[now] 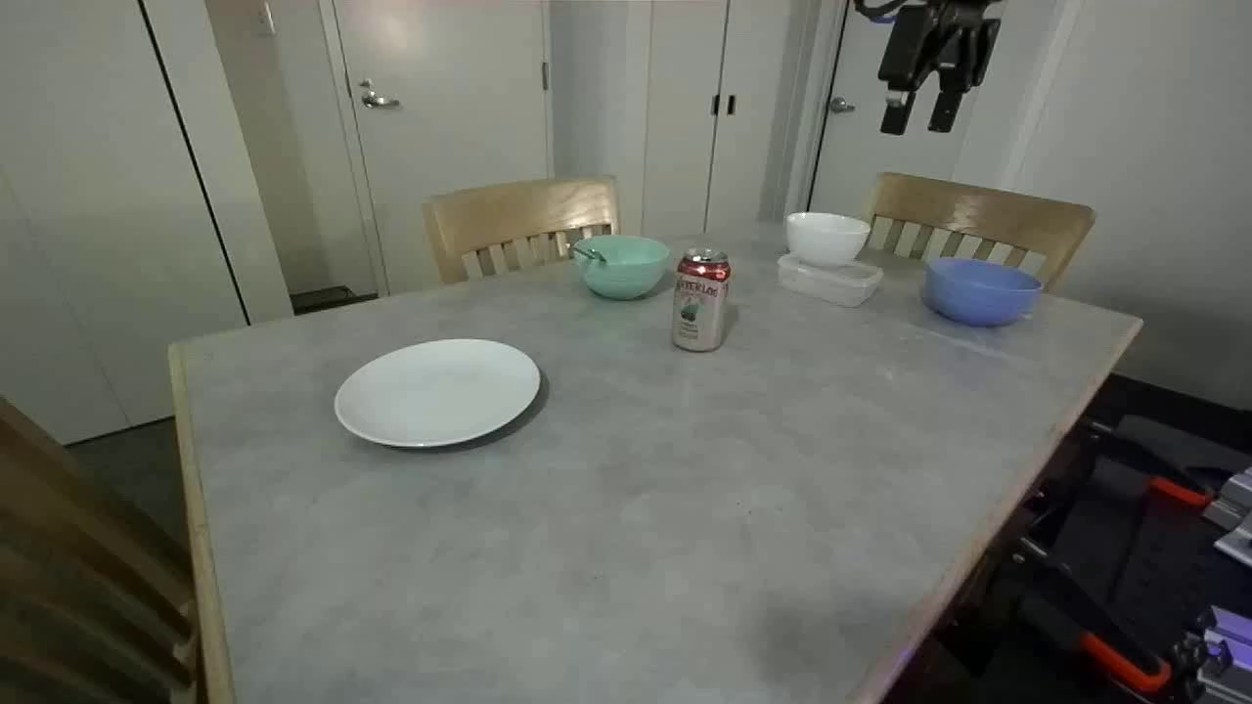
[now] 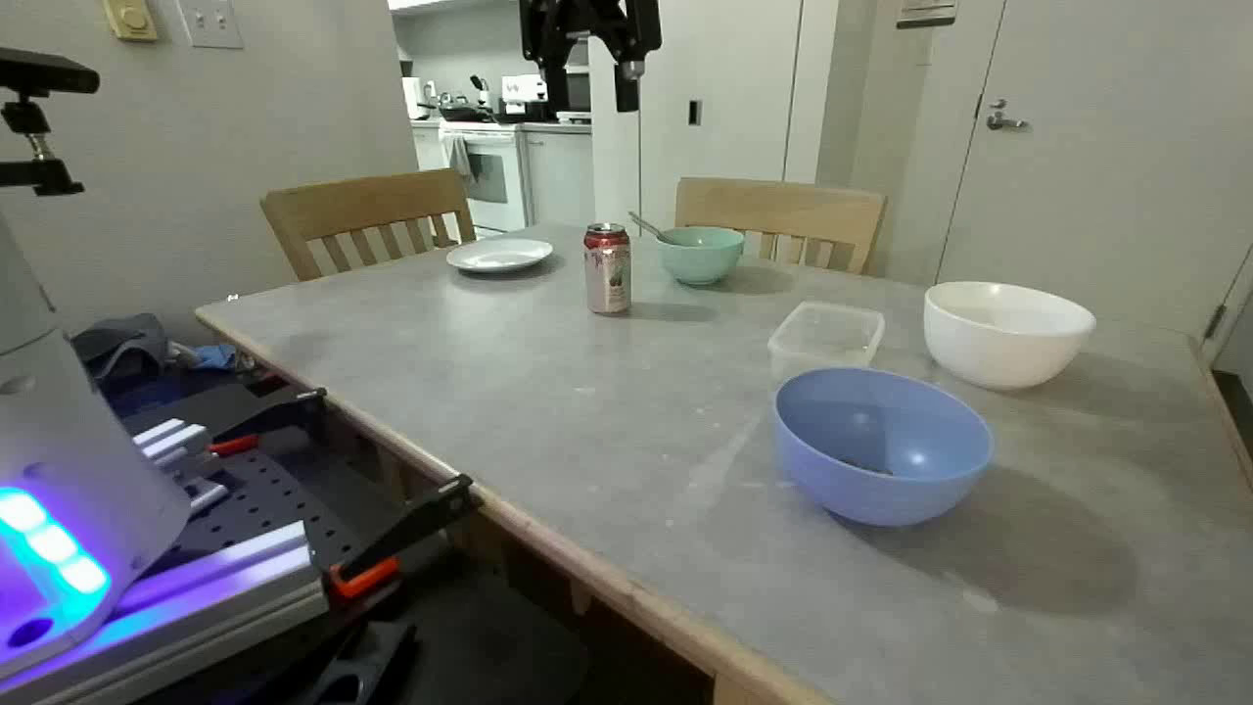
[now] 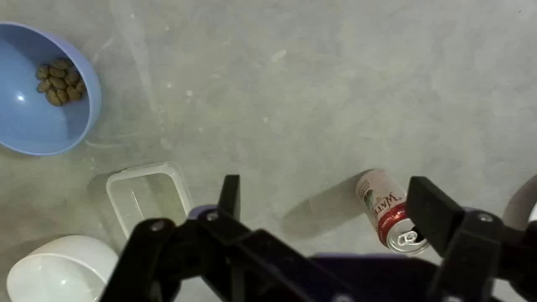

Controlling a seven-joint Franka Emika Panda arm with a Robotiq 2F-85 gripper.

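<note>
High over the table, my gripper [image 1: 922, 122] stands open, its two fingers apart and only air between them. A red and pale drink can [image 1: 701, 303] is upright near the middle of the table, well below the gripper; in the wrist view the can [image 3: 386, 211] appears beside the right finger [image 3: 433, 214]. The blue bowl [image 2: 883, 446] holds several brown nut-like pieces [image 3: 60, 81]. A clear plastic container [image 2: 827, 339] sits between that bowl and the can, looking empty from above. Close to the container is a white bowl [image 2: 1007, 335].
A green bowl [image 1: 625, 268] with a utensil handle sticking out stands behind the can. The white plate [image 1: 436, 393] lies bare across the table. Wooden chairs [image 1: 522, 223] line the table's edges. The grey tabletop [image 1: 657, 528] has a wide clear front area.
</note>
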